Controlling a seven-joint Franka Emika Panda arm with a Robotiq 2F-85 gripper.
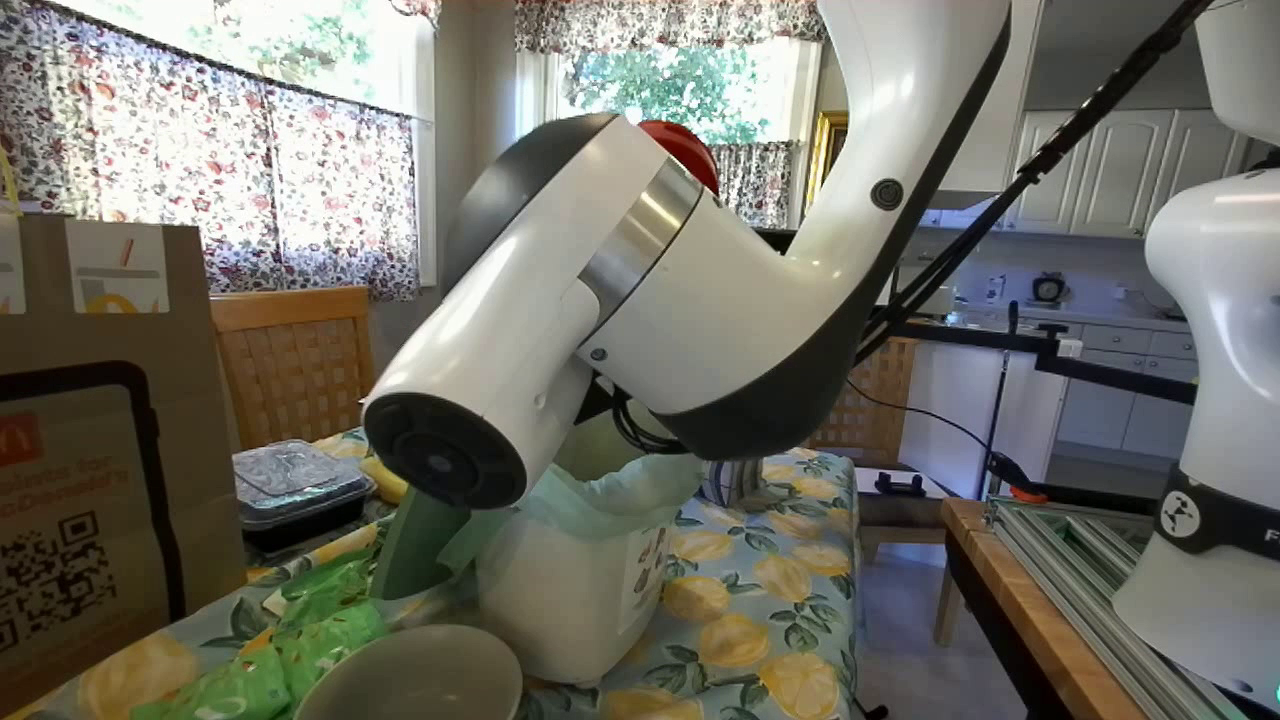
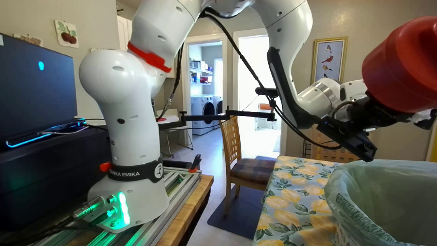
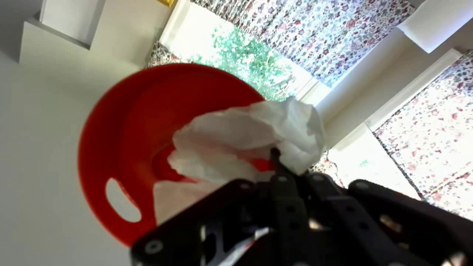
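My gripper is shut at the lower middle of the wrist view. A red bowl with a slot near its rim hangs from it, apparently by the near edge, though the exact grip is hidden. Crumpled white tissue lies across the bowl's inside and right by the fingertips. Exterior view 2 has the red bowl tipped on its side beside the gripper, high above the lined bin. Only a bit of the red bowl shows behind the arm in exterior view 1; the gripper is hidden there.
The white bin with its green bag stands on the lemon-print tablecloth. Around it are a pale bowl, green packaging, a black container and a paper bag. Clear cloth lies right of the bin.
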